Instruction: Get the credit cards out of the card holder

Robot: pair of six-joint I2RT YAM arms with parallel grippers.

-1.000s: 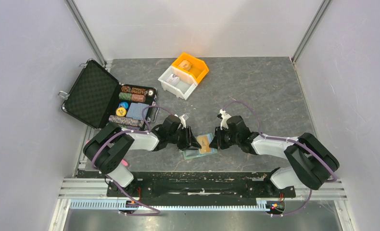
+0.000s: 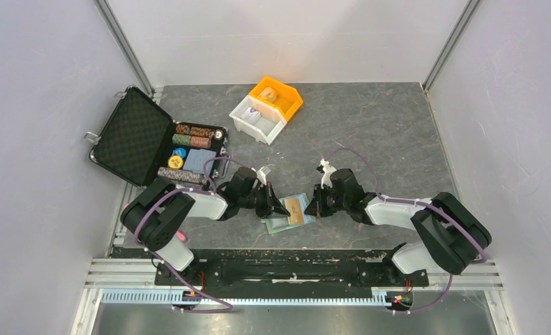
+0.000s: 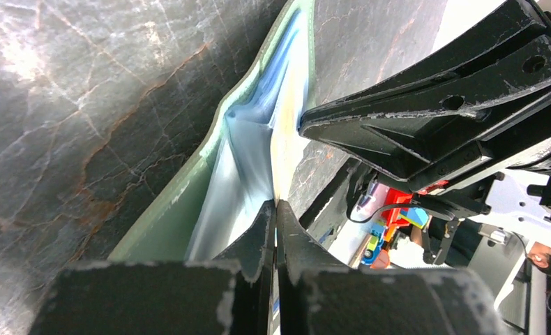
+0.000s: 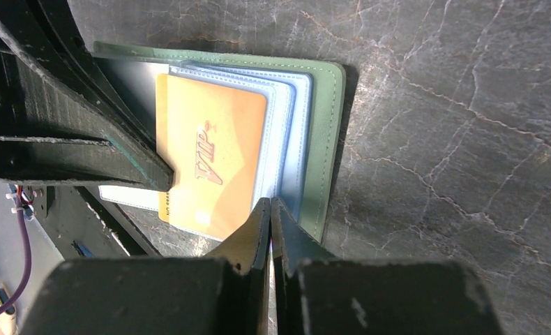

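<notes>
The pale green card holder (image 2: pixel 275 227) lies open on the table, with clear blue-edged sleeves (image 4: pixel 299 132). An orange-yellow card (image 4: pixel 210 153) lies in the top sleeve, its left edge showing past the sleeve. From the side, the card (image 3: pixel 284 139) is a thin yellow strip. My left gripper is shut, tips at the card's near edge; nothing clearly shows between its fingers. On the opposite side, my right gripper is shut with its tips at the sleeves' edge. Whether a sleeve's film is between them is hidden.
An open black case (image 2: pixel 133 136) with chips stands at the left. White (image 2: pixel 259 120) and orange (image 2: pixel 287 98) bins stand at the back. The right half of the table is bare apart from my right arm.
My left gripper has shut from open and drawn slightly left. The yellow card has shifted a little left, baring more blue sleeve at its right. The right arm stays nearly still.
</notes>
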